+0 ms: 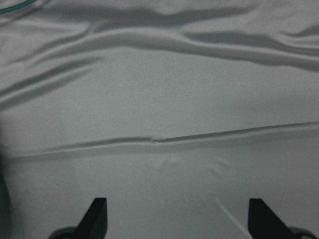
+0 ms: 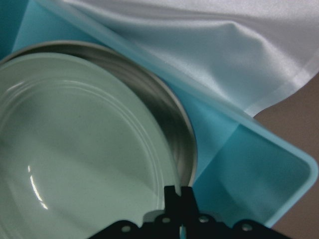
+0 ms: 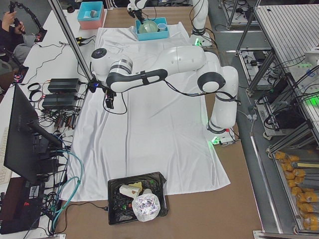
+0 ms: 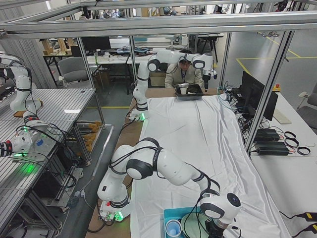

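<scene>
A pale green plate (image 2: 79,139) lies in a light blue bin (image 4: 169,216), over a steel dish (image 2: 172,124) that shows along one side. My right gripper has its fingertips close together at the plate's rim, seemingly shut on it. A blue cup (image 4: 173,227) stands beside the plate in the bin. My left gripper is open above the white cloth (image 1: 159,94), with nothing between its fingers; in the camera left view it hangs at the cloth's left middle.
A black lined container (image 3: 118,209) with a foil-covered item and scraps stands at the near edge. A monitor (image 3: 22,139), cables and metal posts line the left side. The middle of the cloth is clear.
</scene>
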